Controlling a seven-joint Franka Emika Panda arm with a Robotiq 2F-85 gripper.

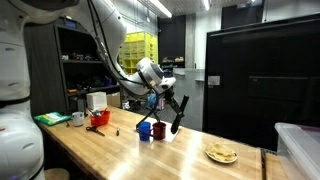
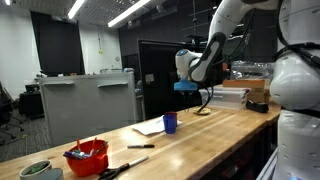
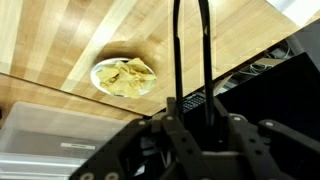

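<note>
My gripper hangs above the table, to the right of two mugs, shut on a long black tool. In the wrist view the tool shows as two thin, nearly parallel black bars, like tongs; its exact kind is hard to tell. A white bowl of yellow chips lies below and to the left of the bars in that view. The same bowl stands on the table, right of the tool and apart from it. Left of the tool are a red mug and a blue mug.
A red basket holds several items at the table's far end, near a black-handled tool. White paper lies by the mugs. A pale bin stands beyond the right edge. Bare wood lies between mugs and bowl.
</note>
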